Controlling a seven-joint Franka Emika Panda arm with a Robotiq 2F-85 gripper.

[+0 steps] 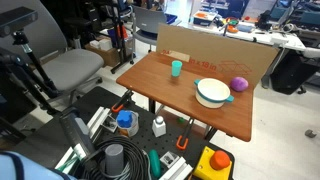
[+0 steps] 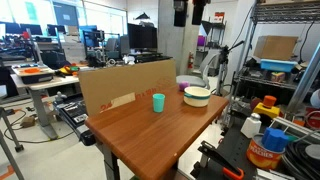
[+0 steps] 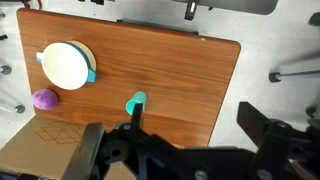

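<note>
A turquoise cup (image 1: 176, 68) stands on the brown wooden table (image 1: 155, 78); the wrist view shows the cup (image 3: 136, 102) lying nearer the left finger. To its right in exterior view 1 is a white bowl or pot (image 1: 212, 92) with turquoise handles. A round purple object (image 1: 238, 84) sits behind the pot, close to the cardboard. My gripper is open, its dark fingers wide apart with table and floor visible between them. In exterior view 2 the gripper (image 2: 190, 22) hangs high above the table, clear of every object.
A cardboard panel (image 1: 215, 52) stands along one long table edge. Beside the opposite edge are a black cable coil (image 1: 125, 160), a white bottle (image 1: 158, 126) and a yellow container with a red top (image 1: 214, 164). Much of the tabletop is bare.
</note>
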